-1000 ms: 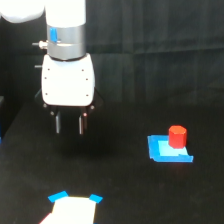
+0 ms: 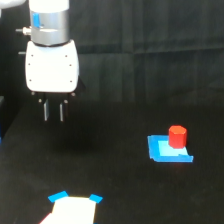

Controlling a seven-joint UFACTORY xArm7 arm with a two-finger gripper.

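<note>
My white gripper (image 2: 54, 110) hangs at the upper left of the camera view, pointing down. Its two thin dark fingers stand apart, with a gap between them and nothing held there. Across the table to the right stands a small red block (image 2: 177, 136). It rests on a pale blue square (image 2: 166, 150) edged with darker blue tape (image 2: 155, 150). The gripper is well to the left of this block and does not touch it.
Near the front edge lies a white patch (image 2: 74, 211) with blue tape (image 2: 58, 196) at its corners; something reddish shows at its left, cut off by the frame. The dark table (image 2: 115, 160) between is clear. A dark curtain (image 2: 150, 50) hangs behind.
The gripper has moved left and somewhat up in the view. Its fingers appear closer together than before. The red block has stayed put.
</note>
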